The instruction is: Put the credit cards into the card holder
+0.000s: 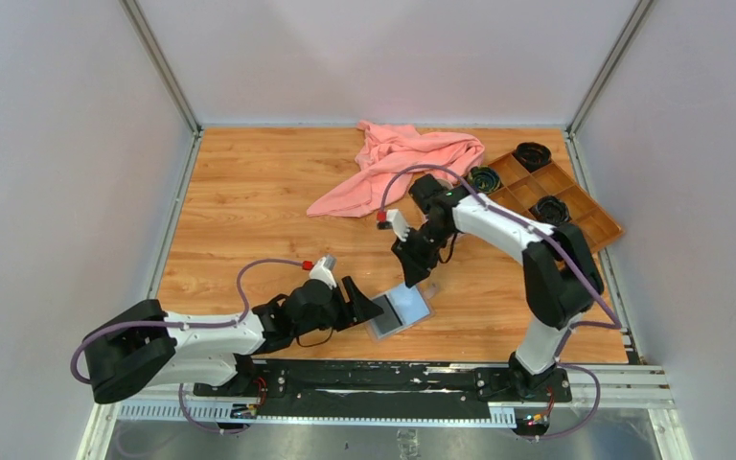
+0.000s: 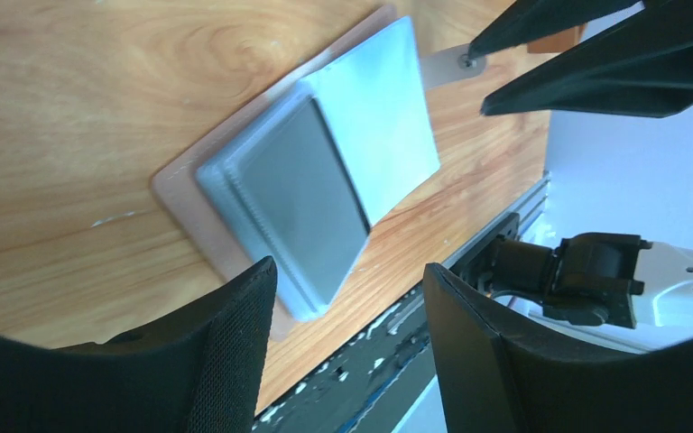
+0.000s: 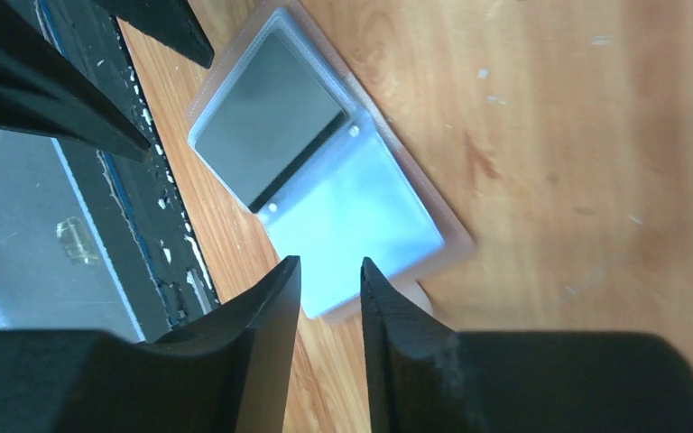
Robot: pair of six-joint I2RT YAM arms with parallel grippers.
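Observation:
What looks like the card holder [image 1: 400,311] lies spread flat on the table. It has a grey pocket [image 2: 302,180], a light blue panel [image 2: 388,117] and a pinkish backing [image 3: 451,236]. I cannot tell whether any card sits in it. My left gripper is at the grey end, open, one fingertip close over the pocket's edge; touching or not is unclear. Over the blue end is my right gripper, part open, with nothing gripped between its fingers. No loose card can be made out.
A pink cloth [image 1: 393,163] lies at the back. The wooden tray [image 1: 589,216] at the right holds several dark coils. Beside the cloth, a small pale-rimmed container [image 1: 444,182] is mostly behind the right arm. Bare table spreads at the left.

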